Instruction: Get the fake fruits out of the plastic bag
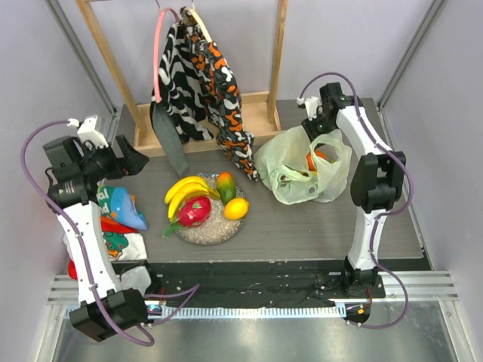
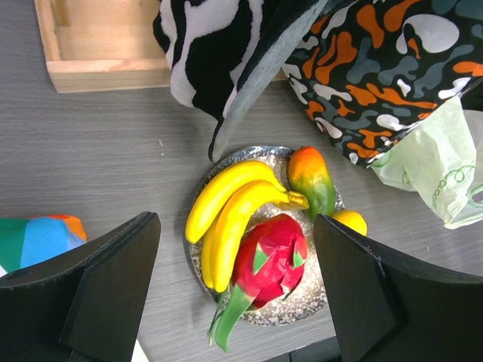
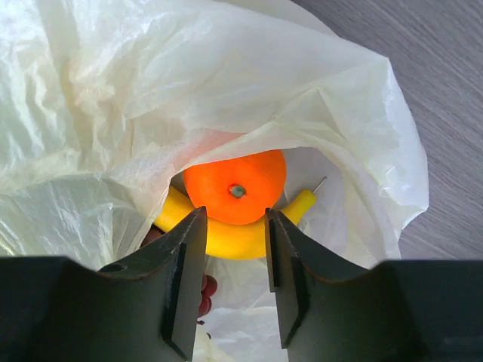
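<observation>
The pale green plastic bag (image 1: 290, 162) slumps on the right half of the table, its mouth spread. Inside it, the right wrist view shows an orange round fruit (image 3: 238, 181), a yellow elongated fruit (image 3: 234, 240) and dark red grapes (image 3: 207, 294). My right gripper is at the bag's mouth, its fingers drawn fairly close. Orange and yellow fruit show through the gap, but whether anything is pinched cannot be told. Over the left side, my left gripper (image 1: 132, 156) stands open and empty.
A round glittery plate (image 1: 213, 235) carries bananas (image 1: 183, 194), a dragon fruit (image 1: 194, 212), a mango (image 1: 226, 186) and a lemon (image 1: 236, 209). Clothes hang from a wooden rack (image 1: 260, 113) behind. Folded cloths (image 1: 121, 207) lie at left. Bare table lies front right.
</observation>
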